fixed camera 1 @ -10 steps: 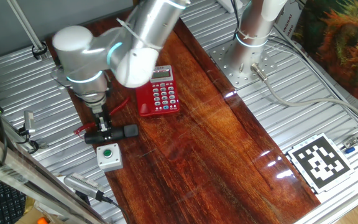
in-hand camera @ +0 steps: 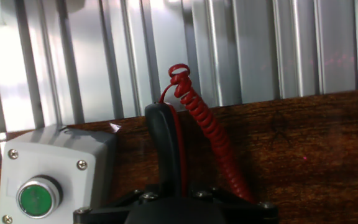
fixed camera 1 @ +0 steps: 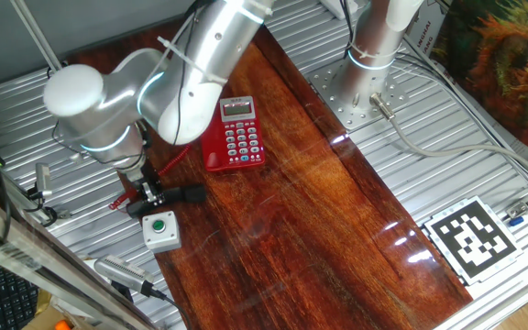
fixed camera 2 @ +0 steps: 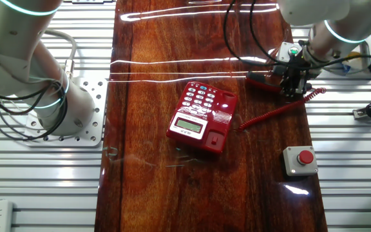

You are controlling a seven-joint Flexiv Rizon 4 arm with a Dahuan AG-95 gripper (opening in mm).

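Note:
A black-backed red telephone handset lies on the wooden board near its left edge, beside the grey box with the green button. My gripper is down at the handset, its arm leaning to the left. In the wrist view the handset runs up from between the dark fingers, one to each side. Whether they press on it cannot be made out. A coiled red cord loops from the handset's far end. The red telephone base sits apart on the board, its keypad showing and its cradle empty.
A grey box with a red button stands near the board's edge in exterior view 2. The green-button box is close on the wrist view's left. A black-and-white marker lies at right. The board's near end is clear.
The arm above the gripper has swung left and tilted, while the fingers stay around the same spot at the handset. The handset, telephone base and button box show no clear shift.

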